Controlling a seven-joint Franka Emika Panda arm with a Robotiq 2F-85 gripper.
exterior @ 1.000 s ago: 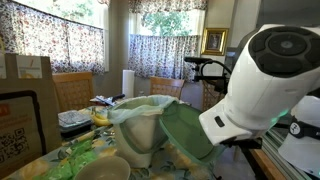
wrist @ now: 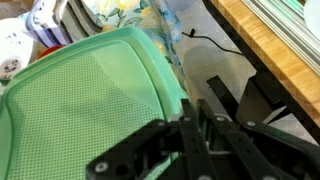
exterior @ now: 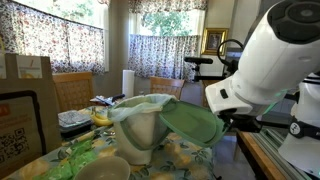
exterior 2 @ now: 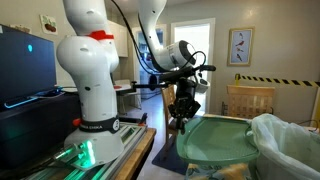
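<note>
A green board-like piece with a rounded rim [exterior: 192, 122] is held by its edge, with my gripper [exterior: 226, 118] shut on it. In exterior view 2 the green board [exterior 2: 215, 140] is tilted beside the white bin, its edge at my gripper [exterior 2: 186, 120]. The wrist view shows the textured face of the board [wrist: 85, 110] filling the left side; my gripper sits at its right rim. The exact contact of the fingertips is dark and hard to make out.
A white bin [exterior: 143, 130] with a pale green liner stands on the patterned table close to the board. A bowl [exterior: 104, 169], a green bag [exterior: 82, 153] and a cardboard box [exterior: 20, 130] are left of it. A wooden edge [wrist: 262, 50] lies right of the gripper.
In exterior view 1 the board's lower right end has swung up and right, so it lies at a flatter slant. My arm has shifted slightly. The bin and bowl have stayed still.
</note>
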